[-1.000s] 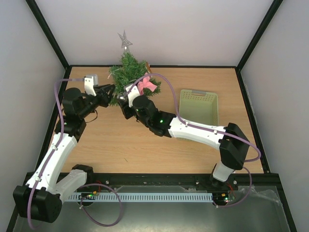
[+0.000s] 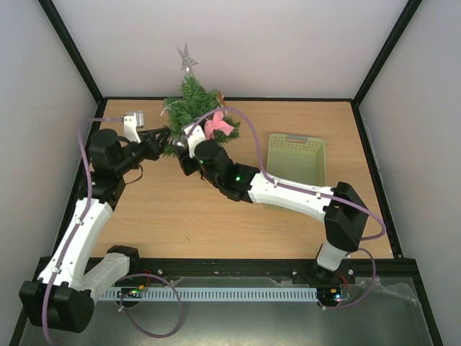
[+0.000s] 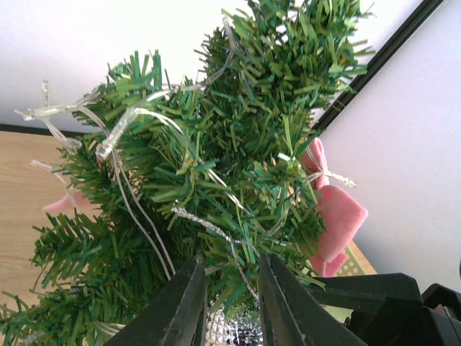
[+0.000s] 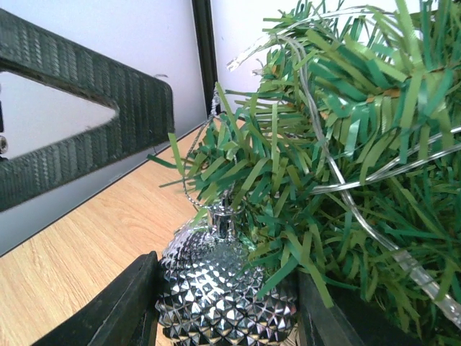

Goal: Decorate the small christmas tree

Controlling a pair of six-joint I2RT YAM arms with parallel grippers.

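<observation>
The small Christmas tree point(image 2: 191, 101) stands at the back, topped by a silver star point(image 2: 186, 59), with pink bows point(image 2: 220, 124) and clear light wires among its branches point(image 3: 238, 108). My right gripper is shut on a silver faceted bauble point(image 4: 216, 281), whose cap and cord are at the branches, partly hidden by needles. My left gripper is part open at the tree's side, its fingers among the lower needles; the bauble shows partly behind them in the left wrist view. Whether the cord loops a branch I cannot tell.
A green basket point(image 2: 295, 162) sits right of the tree, partly behind the right arm. The front half of the wooden table point(image 2: 166, 223) is clear. Both grippers are close together at the tree.
Both arms have shifted only very slightly in the top view, the left gripper a little at the tree's side; the tree and basket stay in place.
</observation>
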